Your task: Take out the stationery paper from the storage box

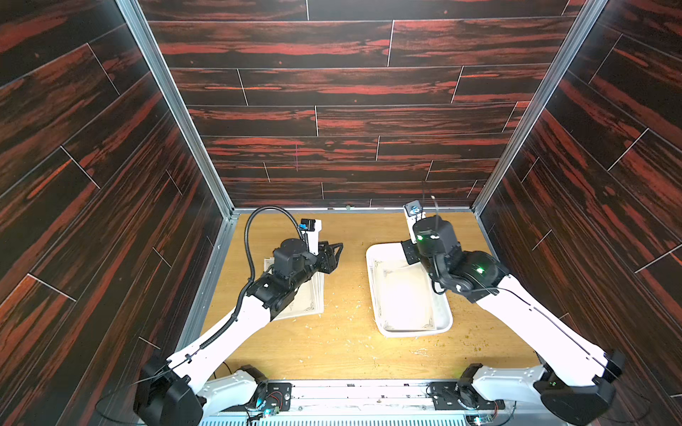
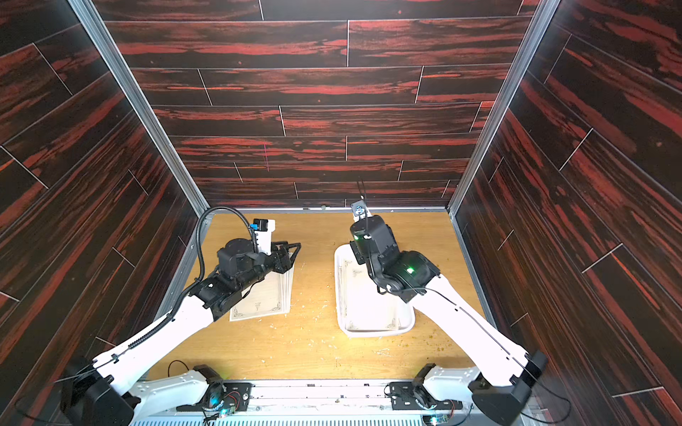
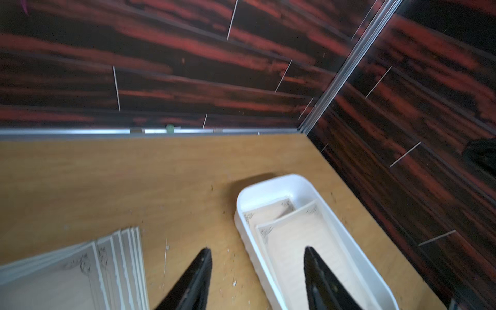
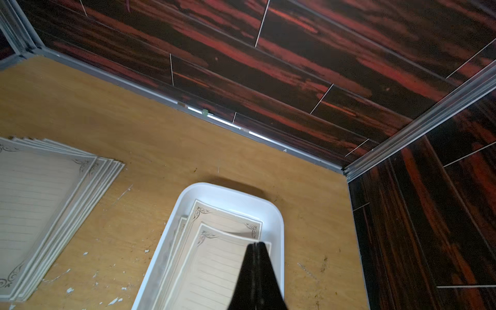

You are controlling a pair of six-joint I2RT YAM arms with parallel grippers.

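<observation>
A white storage box on the right of the table holds several sheets of cream stationery paper with ornate corners and lines. More sheets lie fanned in a pile on the bare table to the left. My left gripper is raised over the table near that pile, open with nothing between its fingers. My right gripper hangs above the box, shut, with nothing showing between its fingers.
The wooden table is clear between pile and box and along the back, except for small white scraps scattered on it. Dark red-streaked walls close in the back and both sides.
</observation>
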